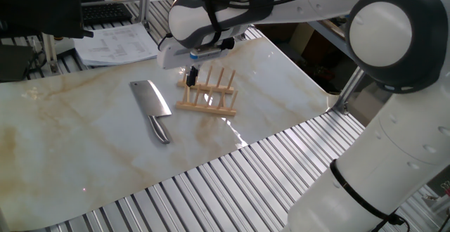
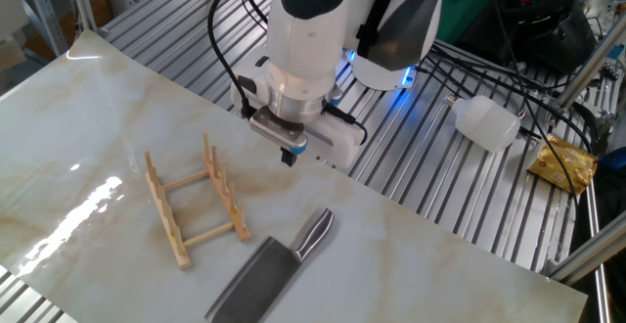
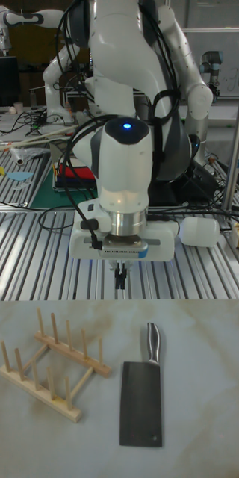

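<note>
A cleaver with a silver handle [image 1: 159,129] lies flat on the marbled tabletop [image 1: 84,155]. Its broad blade [image 3: 141,402] points to the front in exterior view 3. Beside it stands a wooden rack [image 2: 201,233] with upright pegs, empty. My gripper [image 3: 121,276] points down in the air, at the edge between tabletop and metal slats as seen in exterior view 3. Its black fingers [image 2: 288,157] are close together, and nothing shows between them. It is apart from both the cleaver and the rack; in exterior view 1 the fingers overlap the rack's far end.
Metal slats [image 2: 196,64] border the tabletop. A white rounded object [image 2: 486,123] and a gold packet [image 2: 564,166] rest on them. Printed papers [image 1: 117,44] lie at the far side in exterior view 1. Much of the tabletop is bare.
</note>
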